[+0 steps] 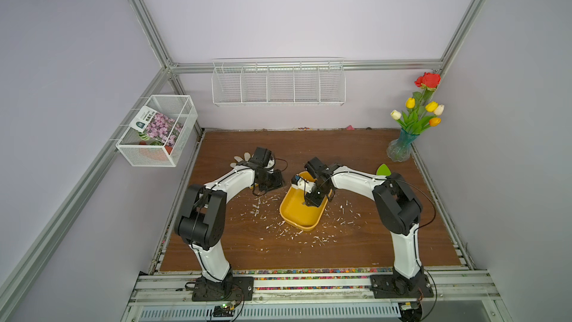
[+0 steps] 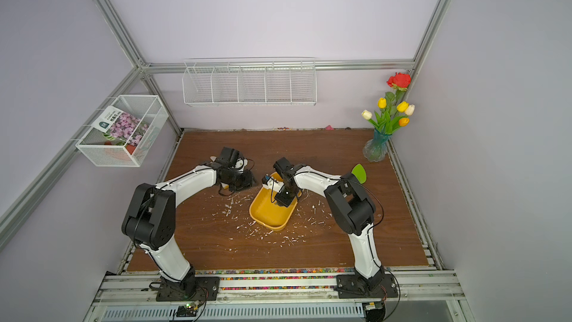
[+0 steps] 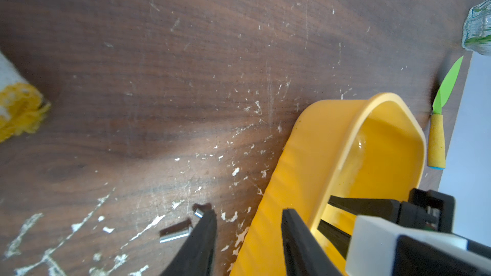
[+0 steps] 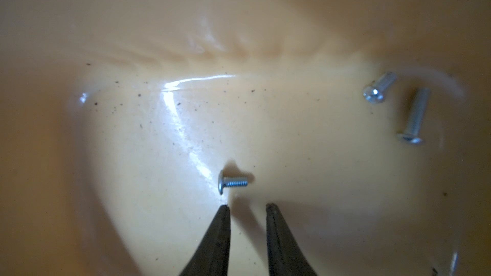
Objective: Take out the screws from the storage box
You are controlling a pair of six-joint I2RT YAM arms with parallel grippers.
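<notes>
The yellow storage box (image 1: 302,217) sits mid-table, its inside filling the right wrist view. A small screw (image 4: 233,182) lies on the box floor, just beyond the fingertips of my right gripper, which is open and empty. Two more screws lie toward the far right corner of the box, a short one (image 4: 379,88) and a longer one (image 4: 414,117). Outside the box, on the table, are a screw (image 3: 175,235) and a smaller one (image 3: 200,212). My left gripper hangs open near the box's left wall, nothing between its fingers.
A yellow-handled green trowel (image 3: 439,117) and a glass flower vase (image 1: 399,148) stand on the right side. A white glove with a yellow cuff (image 3: 18,107) lies at the left. White scuff marks cover the table around the box; its back middle is clear.
</notes>
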